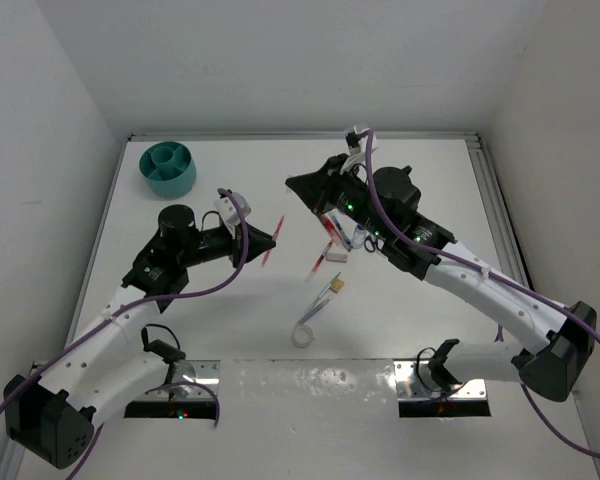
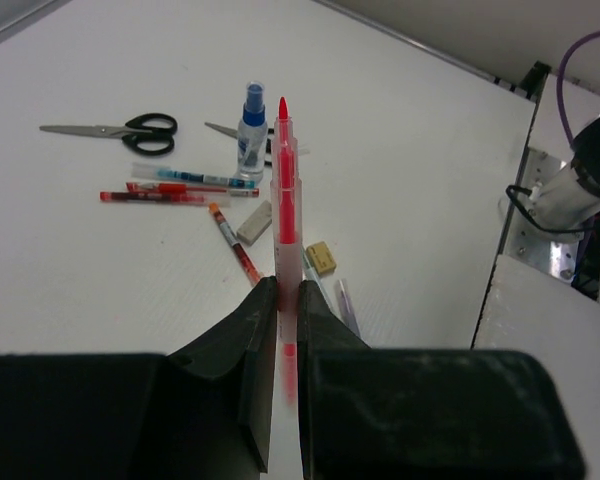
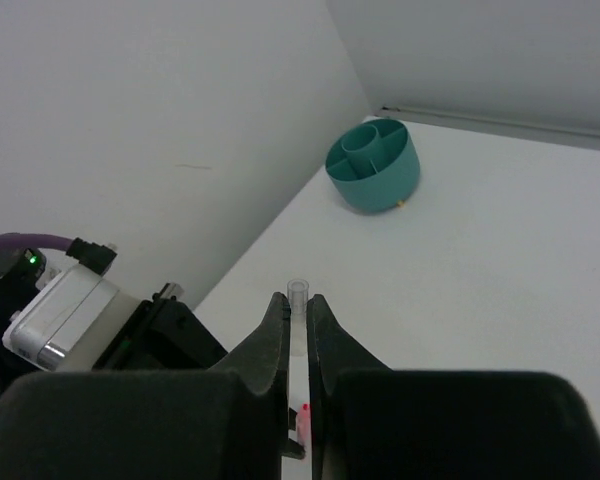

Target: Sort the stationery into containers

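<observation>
My left gripper [image 1: 273, 240] is shut on a red pen [image 2: 287, 200], which points straight out between the fingertips in the left wrist view. My right gripper [image 1: 289, 182], high over the back middle of the table, is shut on a slim, clear-ended item [image 3: 298, 305]; most of it is hidden between the fingers. A teal divided container [image 3: 385, 192] stands upright at the back left, apart from both grippers. Several pens lie mid-table, among them a blue one [image 2: 202, 178], a dark red one [image 2: 145, 198] and an orange-tipped one [image 2: 233, 242].
Black-handled scissors [image 2: 151, 135], a second pair partly hidden, and a spray bottle [image 2: 251, 145] lie or stand beyond the pens. Nearby are a grey eraser [image 2: 255, 223] and a yellow block [image 2: 321, 258]. A clear ring [image 1: 303, 336] sits near the front edge. The left side is free.
</observation>
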